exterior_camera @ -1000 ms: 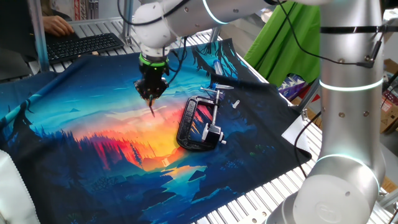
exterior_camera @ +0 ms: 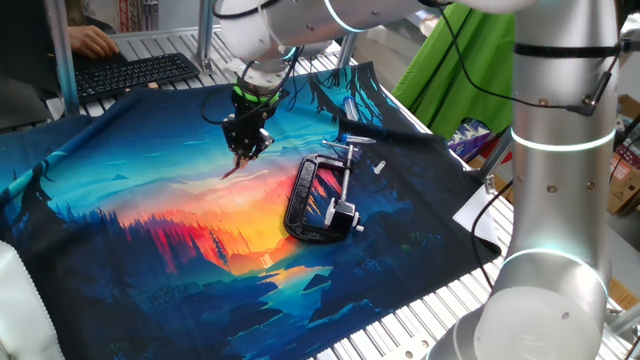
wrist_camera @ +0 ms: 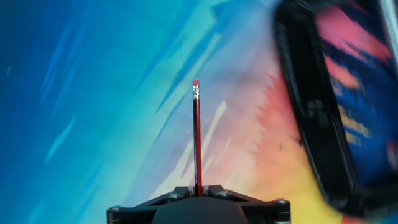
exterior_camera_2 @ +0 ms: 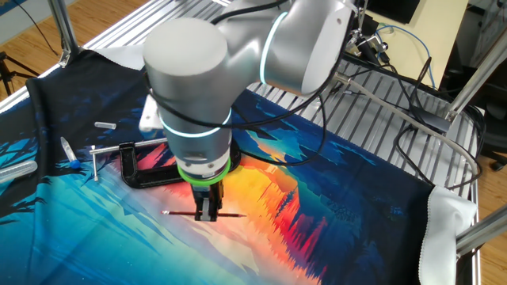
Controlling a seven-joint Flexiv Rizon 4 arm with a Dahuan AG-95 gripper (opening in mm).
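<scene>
My gripper point(exterior_camera: 240, 155) is shut on a thin dark red pencil point(wrist_camera: 198, 137) and hangs over the printed cloth. In the wrist view the pencil stretches straight ahead from between the fingers, its silver band and pink eraser end farthest from the fingers. Exterior view 2 shows the pencil point(exterior_camera_2: 179, 213) crossing the gripper point(exterior_camera_2: 207, 214), sticking out on both sides, eraser end at left. How high it is above the cloth is hard to tell. Beside it lies a black clamp point(exterior_camera: 297, 205) with a metal screw bar; in the wrist view its frame point(wrist_camera: 318, 118) is at the right.
A blue-tipped tube point(exterior_camera_2: 70, 152), a small clear piece point(exterior_camera_2: 105, 125) and a larger clear tube point(exterior_camera_2: 17, 171) lie beyond the clamp. A keyboard point(exterior_camera: 135, 72) with a person's hand sits past the cloth's far edge. The cloth's front half is clear.
The wrist has turned and tilted, rising slightly. The pencil, earlier pointing mostly downward from the gripper, now slants toward the lower left. The clamp and small items have stayed put.
</scene>
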